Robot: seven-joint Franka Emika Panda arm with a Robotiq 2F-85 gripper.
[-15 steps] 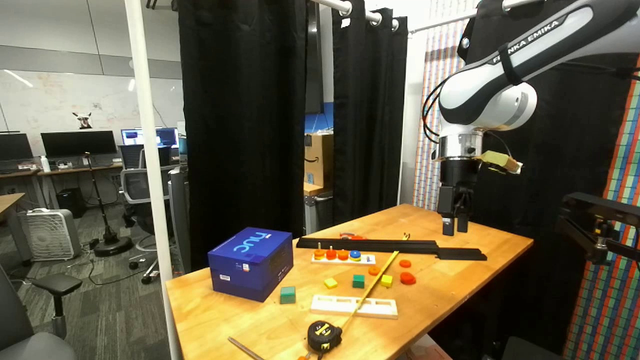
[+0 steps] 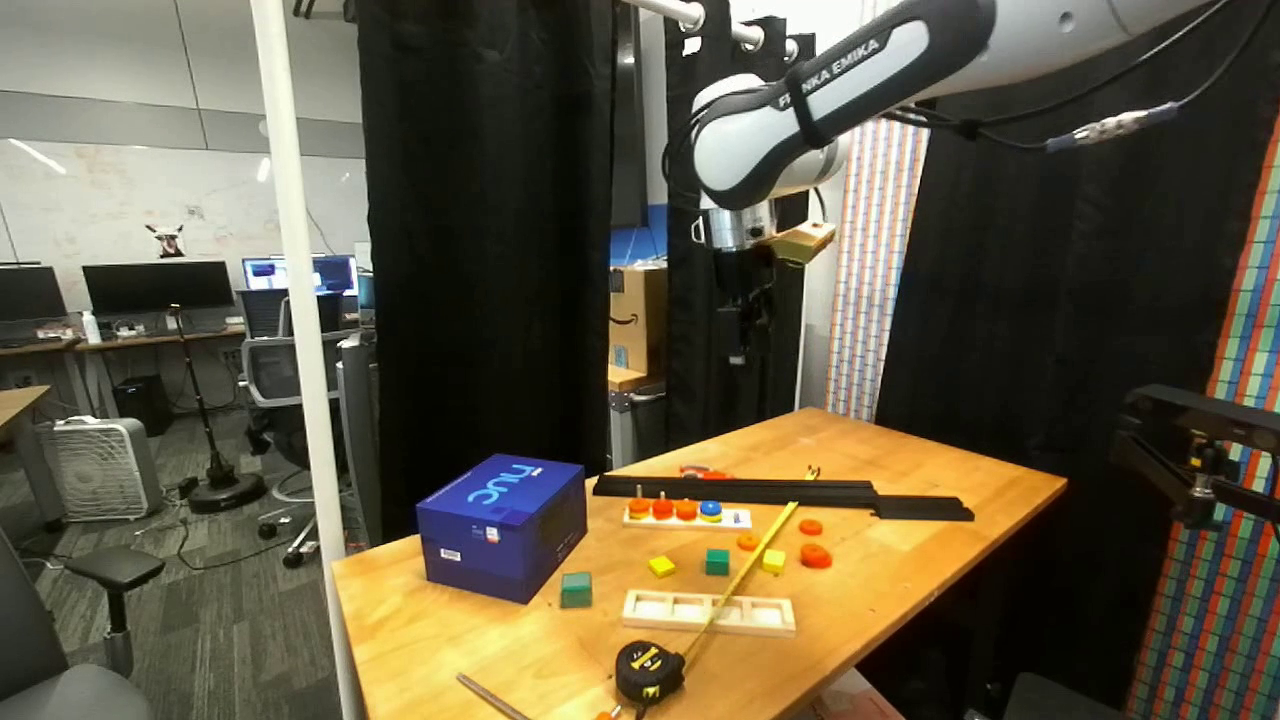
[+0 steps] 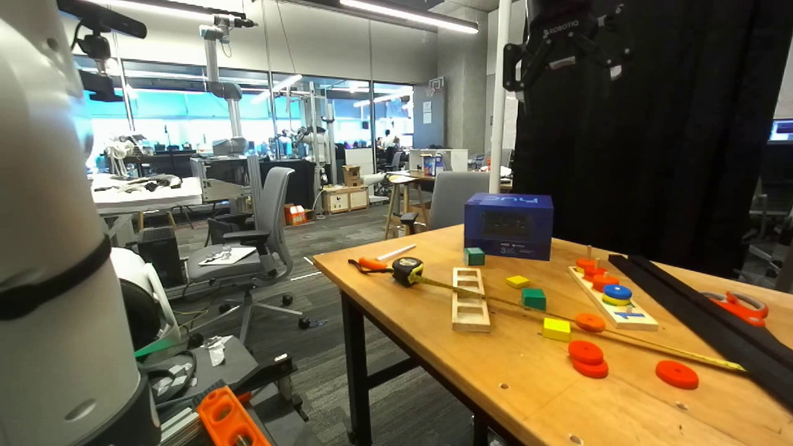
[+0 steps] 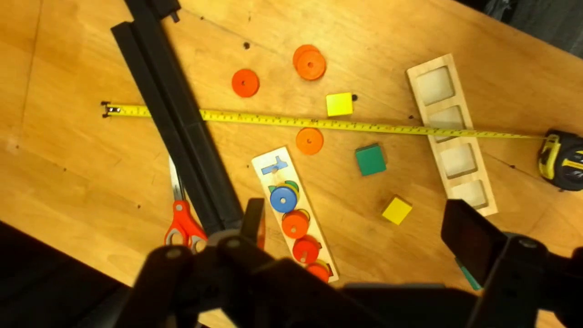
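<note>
High above the wooden table, my gripper (image 2: 741, 342) hangs open and touches nothing; in the wrist view its two dark fingers (image 4: 473, 232) stand wide apart. Below lies a peg board (image 4: 273, 164) bearing orange, red and blue discs. A wooden tray with square compartments (image 4: 483, 209) is empty, and the yellow tape (image 4: 377, 128) of a tape measure (image 4: 565, 161) runs across it. Between board and tray are a green block (image 4: 370, 159) and a yellow block (image 4: 397, 210), with another yellow block (image 4: 340, 104) beside the tape. Loose orange discs (image 4: 309, 141) lie near the tape.
Long black strips (image 2: 768, 490) cross the table, with red-handled scissors (image 4: 186, 221) beside them. A blue box (image 2: 501, 528) stands at the table's left side, a green block (image 2: 576, 589) next to it. Bare wood (image 3: 476, 386) lies along the near edge in exterior view 2.
In exterior view 1 the arm has swung left and risen, carrying my gripper from over the table's right end to higher near the curtain. The table objects have not moved.
</note>
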